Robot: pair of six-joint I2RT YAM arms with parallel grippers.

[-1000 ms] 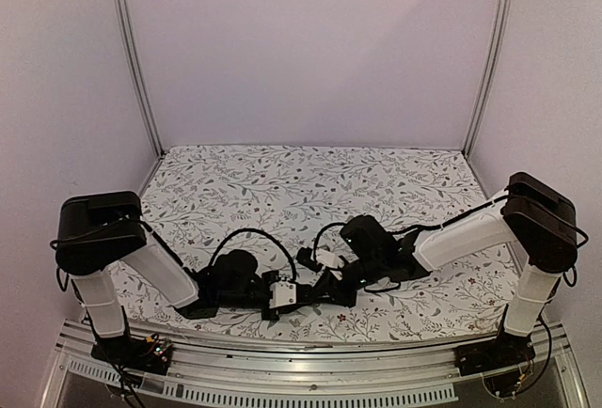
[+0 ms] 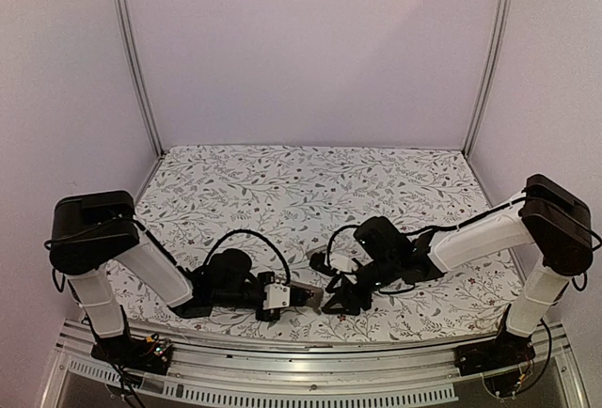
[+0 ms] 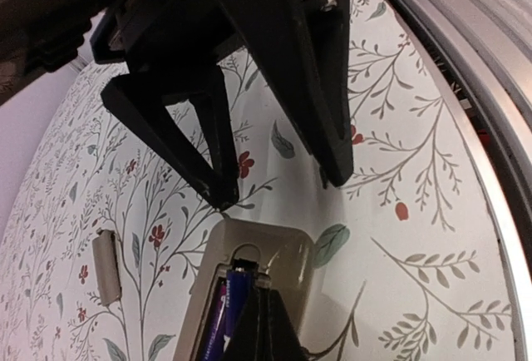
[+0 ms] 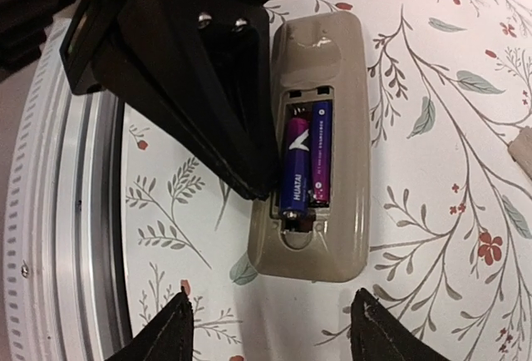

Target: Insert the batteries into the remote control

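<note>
The beige remote (image 4: pixel 332 244) lies on the table with its compartment open. Two batteries are in it: a blue-purple one (image 4: pixel 295 178) at a slightly different angle beside another (image 4: pixel 321 149). In the left wrist view my left gripper is shut at the batteries, nothing visible held; in the right wrist view it reaches over the remote's left side. My right gripper is open just beyond the remote's end, with nothing between its fingers; the left wrist view shows it raised above the table (image 3: pixel 432 294).
A small beige piece (image 3: pixel 106 265), probably the cover, lies apart from the remote (image 2: pixel 310 297). The metal edge (image 4: pixel 83 253) runs close along the near side. The back of the table is clear.
My right gripper has pulled back to the right from the remote, which shows more in the top view. My left arm has moved very little.
</note>
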